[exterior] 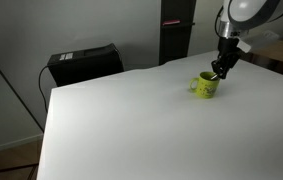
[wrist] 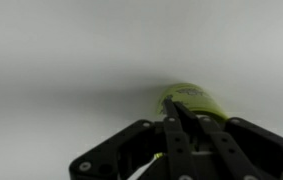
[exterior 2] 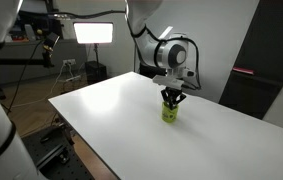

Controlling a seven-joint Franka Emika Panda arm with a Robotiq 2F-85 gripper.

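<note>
A yellow-green mug (exterior: 207, 87) stands on the white table toward its far right, its handle pointing left in the first exterior view. My black gripper (exterior: 218, 73) reaches down to the right side of the mug's rim. In the second exterior view, the gripper (exterior 2: 170, 101) is right over the mug (exterior 2: 169, 114). The fingers (wrist: 173, 108) are together over the mug (wrist: 193, 97), shut on a small thin object in its mouth. Dark finger parts hide most of the contact and much of the mug's mouth.
The white table (exterior: 121, 120) is bare to the left and in front of the mug. A black case (exterior: 85, 66) sits at the table's far left edge. The white arm (exterior: 246, 15) comes in from the right.
</note>
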